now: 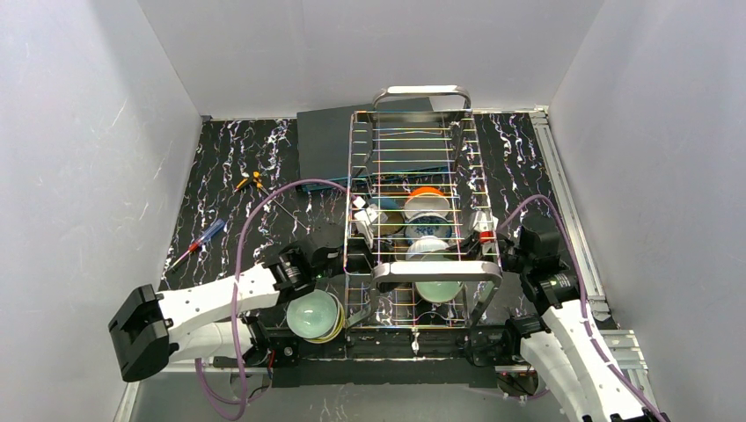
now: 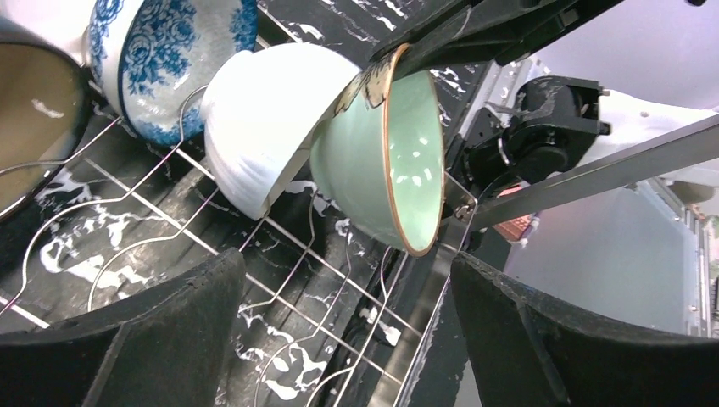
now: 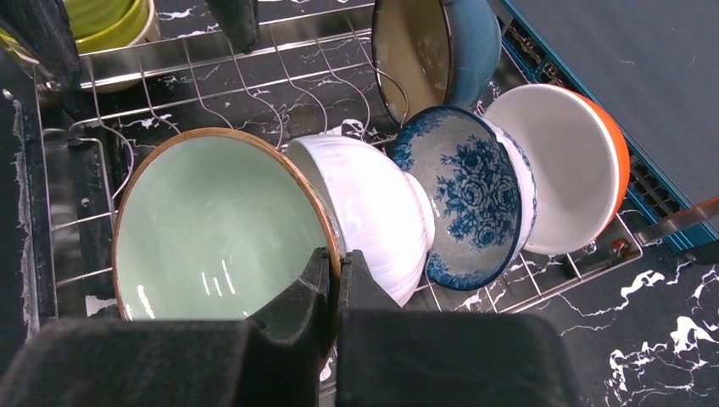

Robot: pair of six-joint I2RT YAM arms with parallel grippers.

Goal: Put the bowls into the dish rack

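Note:
In the dish rack [image 1: 413, 145], my right gripper is shut on the rim of a pale green bowl [image 3: 212, 212], which stands on edge beside a white bowl [image 3: 373, 220]. Behind them are a blue-floral bowl [image 3: 466, 203], an orange-and-white bowl [image 3: 555, 170] and a blue bowl [image 3: 470, 51]. My left gripper is open over bare rack wires, just short of the green bowl, with nothing between its fingers. From above, the rack's upper tier partly hides both grippers. A stack of bowls [image 1: 312, 312] sits left of the rack.
Screwdrivers [image 1: 207, 235] and other tools lie on the left of the marble table. A dark flat panel [image 1: 321, 145] lies behind the rack. The rack's steel handles and upper wire tier surround both arms closely.

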